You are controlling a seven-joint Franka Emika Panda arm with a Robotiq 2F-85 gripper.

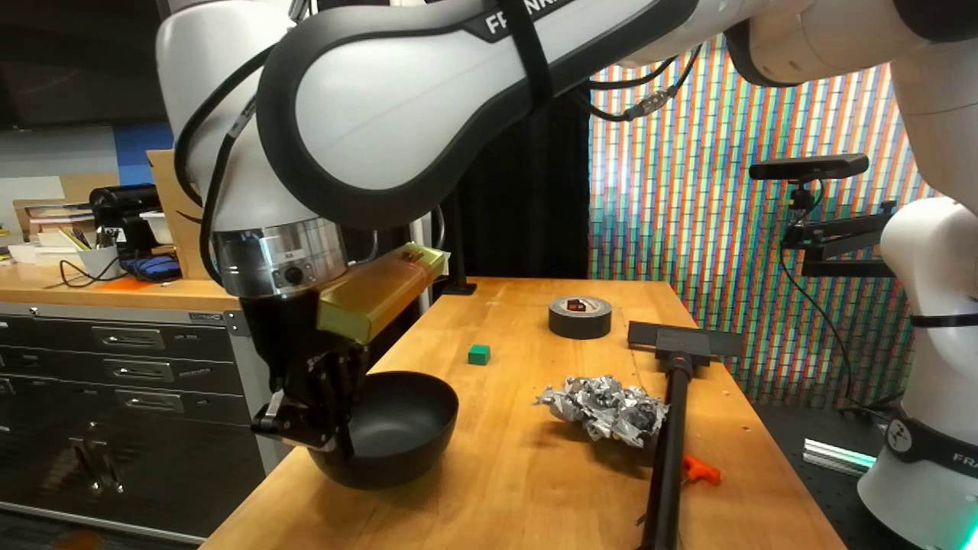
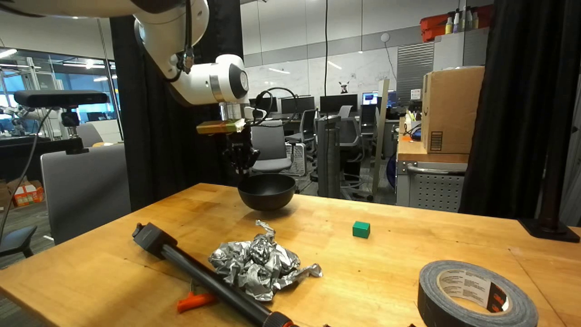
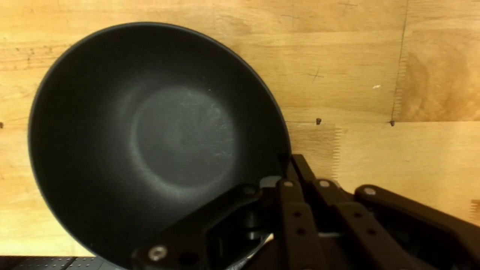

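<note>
A deep black bowl (image 1: 403,422) is at the table's far-left side in exterior view 1, and its inside looks empty in the wrist view. My gripper is shut on the bowl's rim, one finger (image 3: 305,167) outside the wall and the other inside. Exterior view 2 has the bowl (image 2: 267,190) close to the far table edge, with my gripper (image 2: 243,170) at its rim. Whether the bowl's base touches the wood I cannot tell.
A green block (image 2: 361,229), crumpled foil (image 2: 261,261) and a tape roll (image 2: 474,297) lie apart on the table. A black pole (image 1: 671,440) and an orange-handled item (image 1: 701,470) lie past the foil. Bare wood separates bowl and foil.
</note>
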